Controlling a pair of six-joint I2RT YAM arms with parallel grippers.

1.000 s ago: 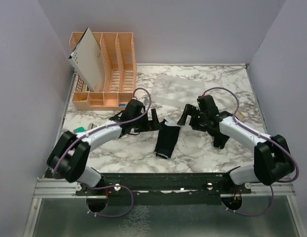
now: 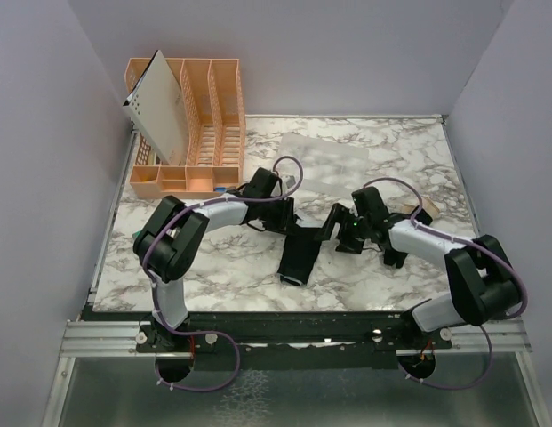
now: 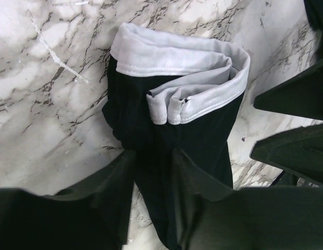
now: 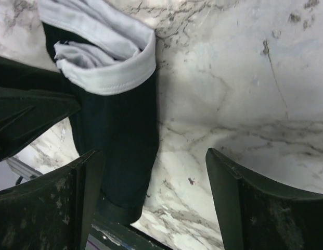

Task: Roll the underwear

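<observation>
The underwear (image 2: pixel 298 258) is a narrow black strip folded lengthwise on the marble table. Its white waistband (image 3: pixel 166 57) lies at the far end, with bunched inner folds showing. At the strip's upper left, my left gripper (image 2: pixel 287 221) has narrowed its fingers; in the left wrist view, black cloth shows in the slim gap between its fingers. Whether they touch the cloth is unclear. My right gripper (image 2: pixel 327 228) is at the strip's upper right. Its fingers (image 4: pixel 234 182) are apart, one over the strip's side and one over bare table, holding nothing.
An orange divided organizer (image 2: pixel 200 116) stands at the back left, a white panel (image 2: pixel 160 102) leaning in it. A clear flat sheet (image 2: pixel 320 165) lies at the back. Dark cloth (image 2: pixel 396 258) sits by the right arm. The front left table is bare.
My left gripper has moved right to the waistband end, and its fingers have narrowed. The right gripper has shifted slightly downward toward the strip's side. The underwear appears to lie in the same place.
</observation>
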